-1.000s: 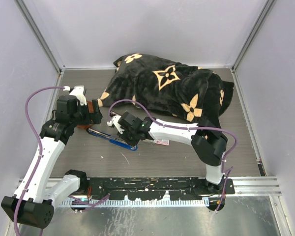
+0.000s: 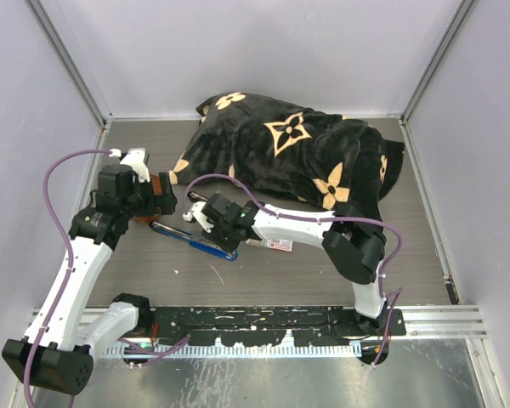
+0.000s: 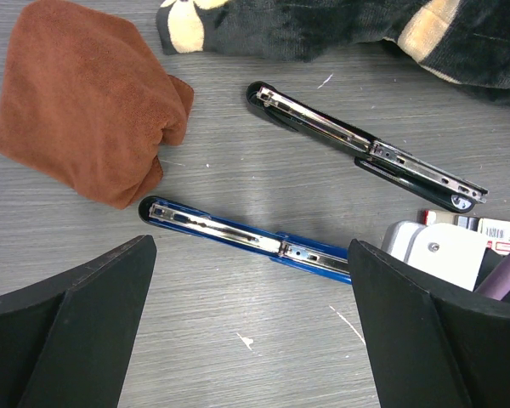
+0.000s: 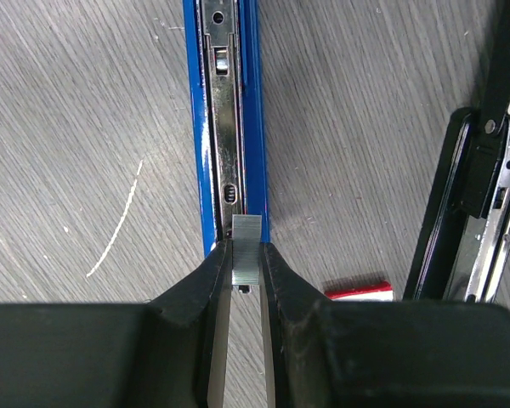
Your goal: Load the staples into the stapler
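A blue stapler (image 3: 221, 232) lies opened out flat on the table, its metal rail facing up. In the right wrist view a short grey staple strip (image 4: 246, 246) sits between the fingertips of my right gripper, which looks shut on it. The strip is over the end of the blue stapler (image 4: 228, 110), lined up with its rail; whether it touches the rail cannot be told. My left gripper is open and empty, up near the brown cloth (image 3: 85, 102), apart from the stapler. My right gripper's fingers hide one stapler end.
A black stapler (image 3: 365, 149), also opened out, lies behind the blue one. A red and white staple box (image 3: 484, 228) is to the right, partly behind the right arm. A dark patterned blanket (image 2: 280, 149) fills the back. The front left table is clear.
The right arm has shifted slightly to the left along the blue stapler. My left arm and the staplers have stayed where they were.
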